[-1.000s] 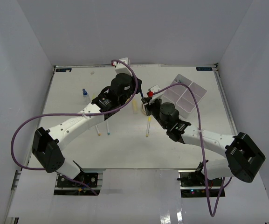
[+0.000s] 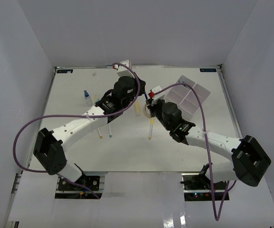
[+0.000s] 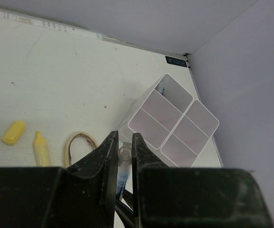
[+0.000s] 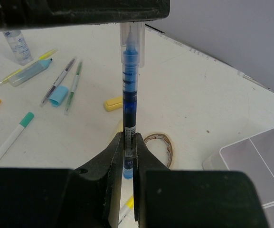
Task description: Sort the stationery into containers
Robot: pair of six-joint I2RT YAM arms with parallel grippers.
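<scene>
A blue pen (image 4: 129, 104) stands upright between my two grippers above the middle of the table. My left gripper is shut on its top end, which shows between the fingertips in the left wrist view. My right gripper is shut on its lower part. The white compartment container (image 2: 188, 97) stands at the back right; a small item shows in one compartment in the left wrist view. A yellow bottle-shaped item (image 3: 42, 151), a yellow block (image 3: 14, 132) and a tape roll (image 4: 169, 147) lie on the table.
Several pens and markers (image 4: 11, 137), a blue cap (image 4: 58, 95) and a clear bottle (image 4: 18, 46) are on the left part of the table. The front of the table (image 2: 132, 152) is mostly clear. Grey walls bound the sides and back.
Both arms are nearly still; the grippers have shifted very slightly in the top view, with the pen between them.
</scene>
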